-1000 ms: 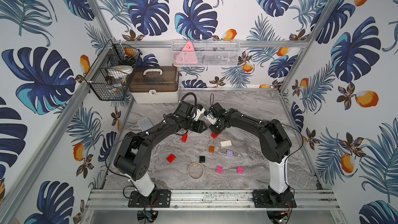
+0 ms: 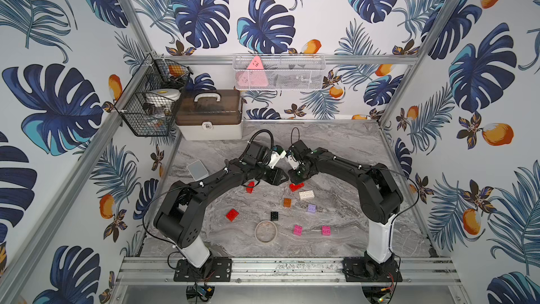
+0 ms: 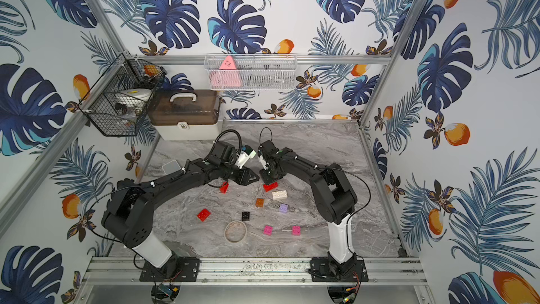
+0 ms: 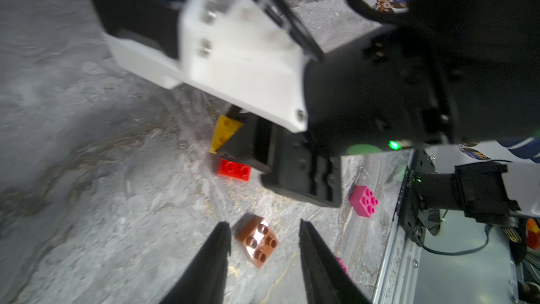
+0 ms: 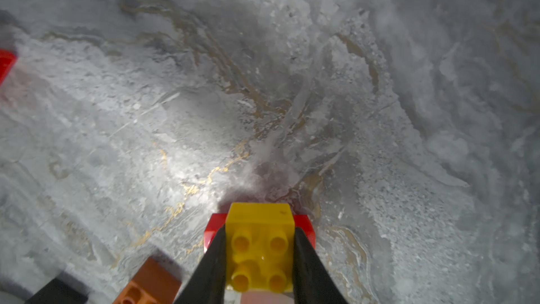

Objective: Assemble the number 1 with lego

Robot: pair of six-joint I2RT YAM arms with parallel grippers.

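In the right wrist view my right gripper is shut on a yellow brick [image 5: 258, 219], held above or against a red brick [image 5: 303, 225]; whether they are joined I cannot tell. The left wrist view also shows the yellow brick [image 4: 224, 132] and red brick [image 4: 235, 170], with the right gripper's black body around them. My left gripper is part open, its fingertips blurred, with no brick gripped; a brown brick [image 4: 256, 241] lies on the table below it. Both grippers are close together at the middle of the table in the top views.
Loose red bricks [image 2: 232, 214], an orange brick [image 2: 287, 202], a white brick [image 2: 306, 194], a purple brick [image 2: 311, 208], a black brick [image 2: 274, 215], pink bricks [image 2: 325, 230] and a ring [image 2: 265, 241] lie nearer the front. A storage box [image 2: 209, 129] stands back left.
Both arms have moved slightly to the right and toward the front. The red brick under the right gripper appears a little further right.
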